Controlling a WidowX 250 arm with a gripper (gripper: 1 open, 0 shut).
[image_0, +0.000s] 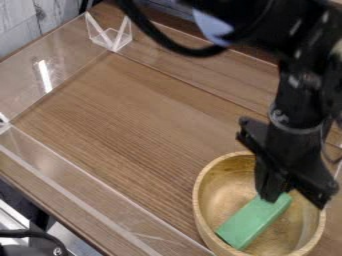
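A tan bowl (214, 200) stands at the lower right of the camera view, with a green rectangular block (251, 222) lying in it at a slant. My black gripper (274, 188) is over the back part of the bowl, just above the block's upper end, its lower part blurred. It appears shut, and I see nothing held between its fingers.
The wooden table (120, 130) is mostly clear to the left and behind. A clear plastic piece (110, 32) stands at the back left, and transparent edging runs along the left and front edges.
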